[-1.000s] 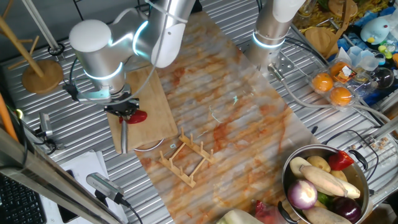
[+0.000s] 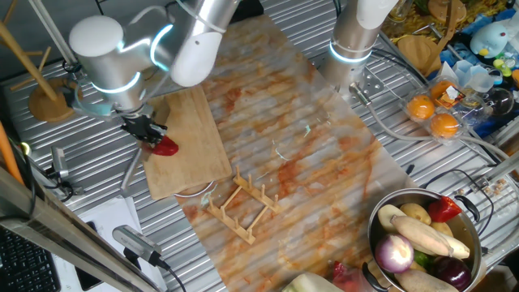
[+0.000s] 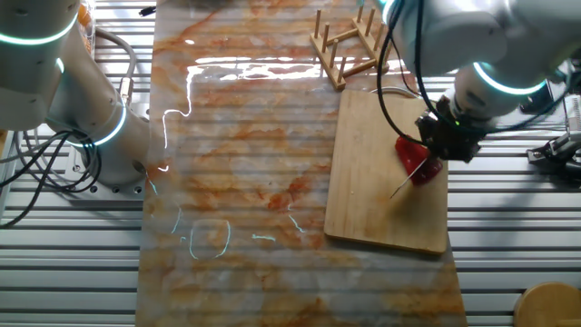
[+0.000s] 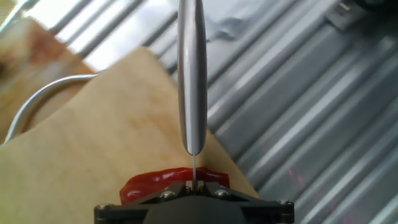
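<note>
A knife with a metal handle (image 4: 193, 74) points away from my gripper, which is shut on its thin blade close to the handle. In exterior view 1 that handle sticks out past the left edge of the wooden cutting board (image 2: 195, 122). A red pepper (image 2: 166, 146) lies on the board right below my gripper (image 2: 146, 130). From overhead, the thin blade (image 3: 408, 179) crosses the pepper (image 3: 413, 154), its tip over bare board. How deep the blade sits in the pepper cannot be told.
Beside the board stands a wooden peg rack (image 2: 243, 212). A metal pot (image 2: 375, 235) full of vegetables is at the lower right. The base of my own arm (image 2: 350, 57) rises at the back. The marbled mat (image 2: 324, 170) is largely clear in its middle.
My gripper and the knife have moved left in exterior view 1, and the handle has swung further left. The red pepper has shifted left with them; the board has stayed put.
</note>
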